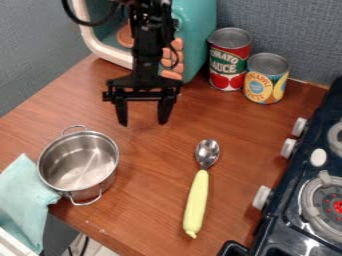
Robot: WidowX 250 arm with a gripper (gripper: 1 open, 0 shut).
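Observation:
The black gripper (142,112) hangs over the wooden counter (160,200) at the back middle, in front of a teal appliance with an open front, its two fingers apart with nothing seen between them. A steel pot (79,162) stands at the left front. A spoon with a pale yellow handle (198,205) lies at the middle front.
A red can (229,65) and a yellow-labelled can (265,82) stand at the back right. The teal appliance (197,25) is at the back, a black stove (307,215) at the right, a light blue cloth (24,200) at the left. The middle counter is clear.

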